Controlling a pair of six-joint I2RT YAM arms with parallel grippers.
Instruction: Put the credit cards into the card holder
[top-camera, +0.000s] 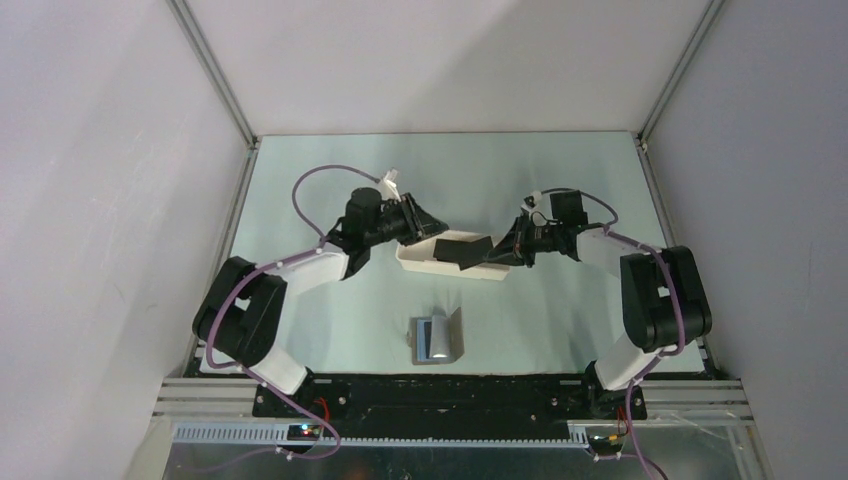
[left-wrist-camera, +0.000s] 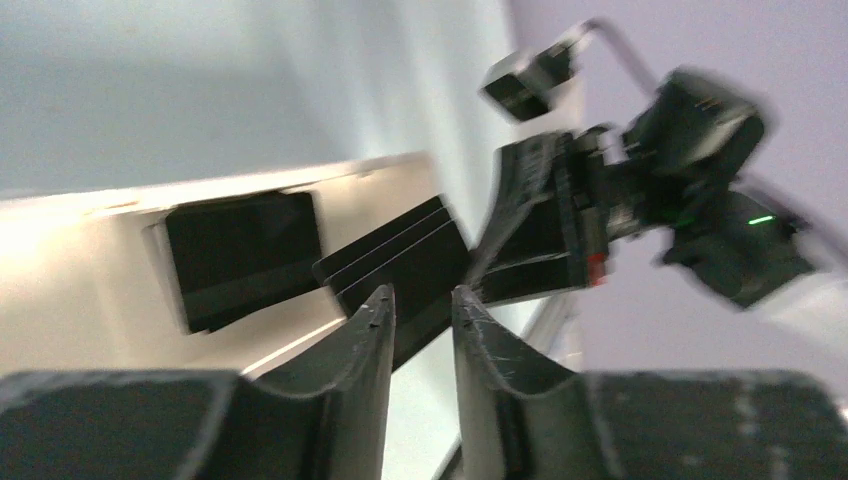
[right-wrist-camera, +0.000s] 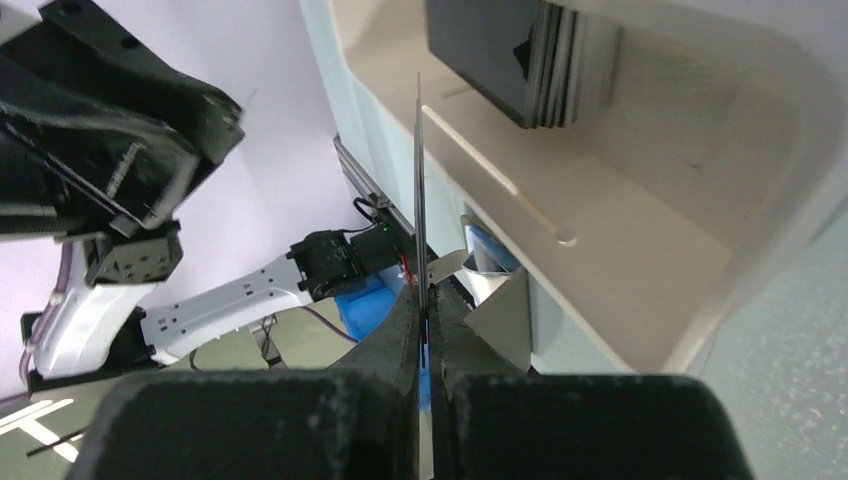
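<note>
My right gripper (top-camera: 488, 260) is shut on a thin black card, which shows edge-on between its fingers in the right wrist view. The card hangs tilted over the right part of the white bin (top-camera: 415, 265). A stack of black cards (left-wrist-camera: 243, 255) stands inside that bin. Left of the held card, my left gripper is part open, with a gap between its fingertips; the card lies beyond them, not gripped there. A grey opened holder (top-camera: 455, 336) with blue and clear leaves rests near the front of the table.
The bin's walls rise around the card stack, close to both grippers. Pale table (top-camera: 350, 345) is bare left and right of the grey holder, and behind the bin. Both grippers are close together above the bin.
</note>
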